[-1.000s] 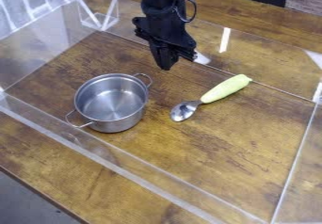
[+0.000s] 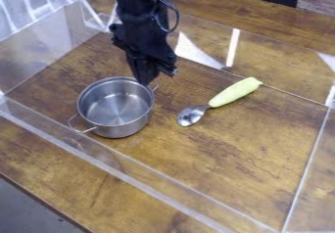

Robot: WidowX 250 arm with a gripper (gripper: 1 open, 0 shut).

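Observation:
A steel pot (image 2: 116, 107) with wire handles stands on the wooden table, left of centre in the camera view. My black gripper (image 2: 144, 78) hangs just above the pot's back rim, near its rear handle, its tip pointing down; it looks shut, with nothing visible between its fingers. To the right of the pot lies a spoon (image 2: 193, 114) with a pale green handle (image 2: 236, 91), apart from both pot and gripper.
Clear panels enclose the wooden work area (image 2: 197, 178) along the sides and front. The front and right parts of the table are bare. A grey wall with white lines (image 2: 29, 7) shows at the back left.
My gripper has moved left and down, from over the table behind the spoon to just above the pot's back rim. The pot and spoon have not moved.

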